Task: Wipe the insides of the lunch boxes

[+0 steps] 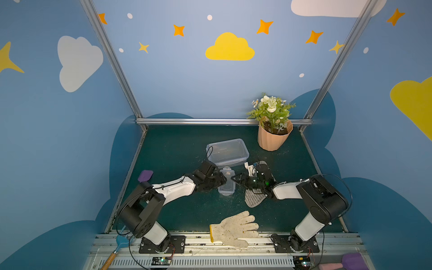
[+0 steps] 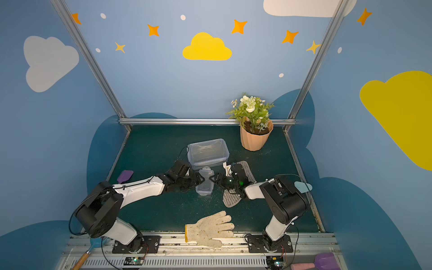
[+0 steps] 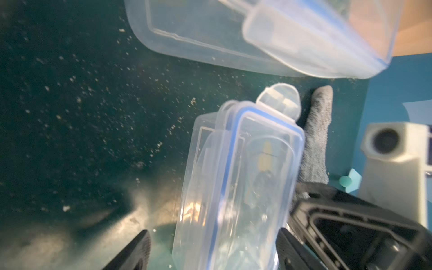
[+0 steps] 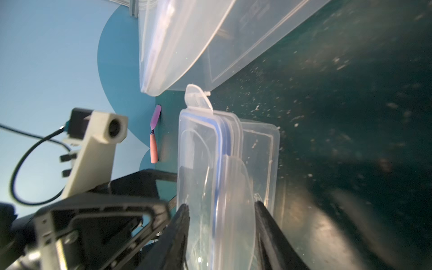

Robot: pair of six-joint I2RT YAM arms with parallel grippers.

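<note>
The small clear lunch box (image 1: 227, 183) stands between my two grippers. Its lid with a blue seal (image 3: 223, 193) is on it; a side flap (image 4: 240, 202) hangs down, and the far-end flap (image 3: 281, 100) sticks out. My left gripper (image 1: 223, 179) is at its left side, fingers (image 3: 135, 252) apart, with the box between or just beyond them. From the right, my right gripper (image 1: 236, 178) reaches the other side, its fingers (image 4: 177, 236) also parted around the flap edge. Contact cannot be told. A larger clear lunch box (image 1: 228, 152) lies just behind.
A grey ribbed pad (image 1: 254, 199) lies partly under the right gripper. A cream glove (image 1: 235, 228) rests at the front edge. The potted plant (image 1: 272, 135) stands at the back right, and a purple tool (image 1: 145, 175) at the left. The table's left rear is clear.
</note>
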